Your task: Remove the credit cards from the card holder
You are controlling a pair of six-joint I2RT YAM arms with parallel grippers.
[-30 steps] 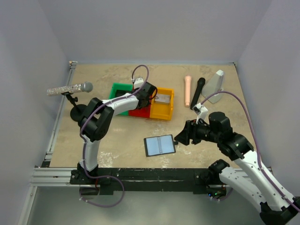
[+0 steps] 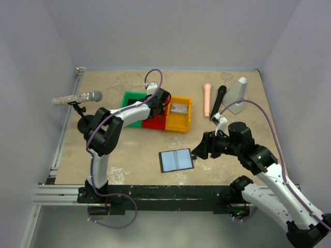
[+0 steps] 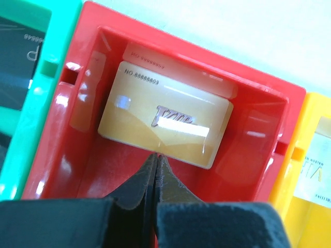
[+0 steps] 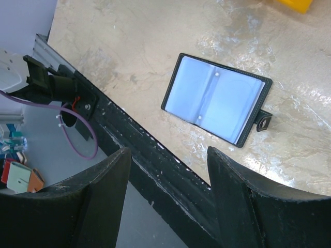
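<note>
A gold card [image 3: 164,113] lies in the red bin [image 3: 207,58], against its far wall. Over that bin my left gripper is shut, its fingertips meeting just below the card's lower edge in the left wrist view, with nothing seen between them. Part of a dark card [image 3: 15,57] shows in the green bin, and a pale silver card [image 3: 313,173] in the yellow bin. The card holder [image 4: 213,99] lies spread on the table, its clear sleeves showing pale with no card visible in them. Right of the holder, my right gripper stands open and empty.
The green [image 2: 124,98] and yellow [image 2: 178,127] bins flank the red one. A microphone on a stand [image 2: 83,97] is at the left. A pink stick [image 2: 207,101], a black one [image 2: 218,101] and a white object [image 2: 237,94] lie at the back right.
Over the last second my left gripper has shifted slightly to the left above the bins. The right arm has moved very little, and the holder lies where it was.
</note>
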